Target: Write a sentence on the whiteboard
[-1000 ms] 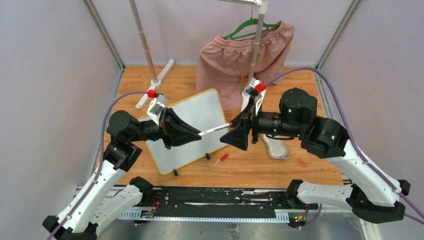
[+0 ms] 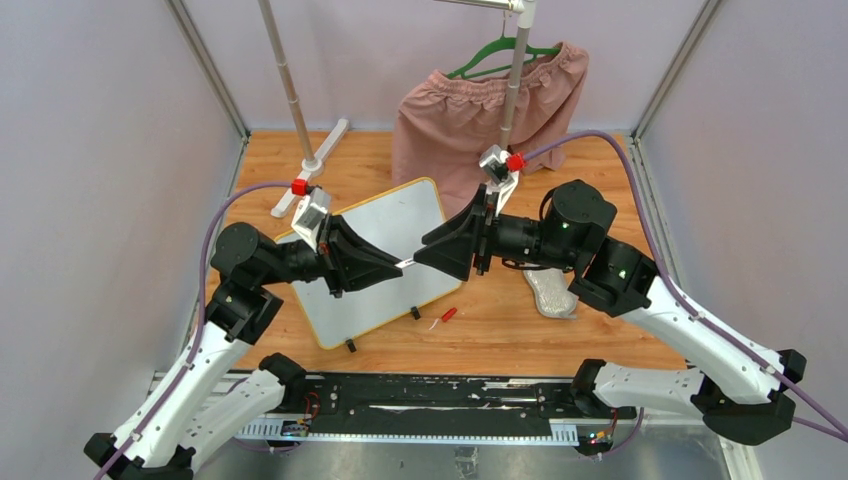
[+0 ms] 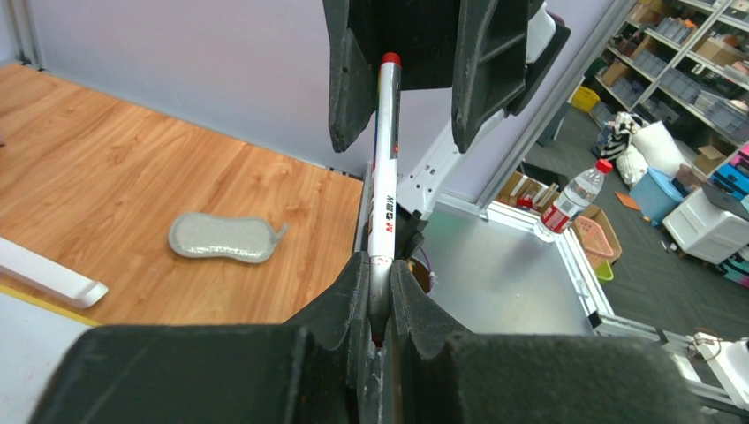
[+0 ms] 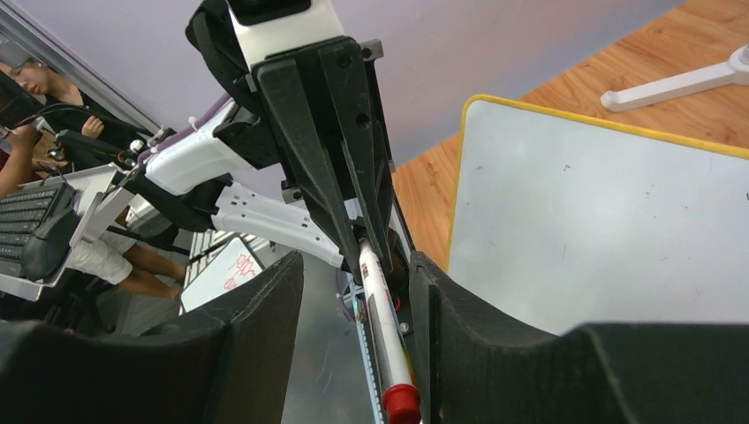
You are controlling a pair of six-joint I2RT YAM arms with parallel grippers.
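A white marker (image 3: 383,194) with a red end is held in my left gripper, which is shut on it. My right gripper surrounds the marker's red end (image 4: 402,402), its fingers apart on either side in both wrist views; in the top view it covers much of the marker. The whiteboard (image 2: 385,310), with a yellow edge, lies beneath both grippers; its face in the right wrist view (image 4: 592,230) shows only a few small marks.
A small red item (image 2: 449,314) lies below the board. A grey pouch (image 2: 550,297) lies to the right. Pink shorts (image 2: 430,130) hang on a rack at the back, with white feet (image 2: 330,140) on the table.
My right gripper has moved left over the marker, covering most of what showed of it in the top view. My left gripper has stayed still.
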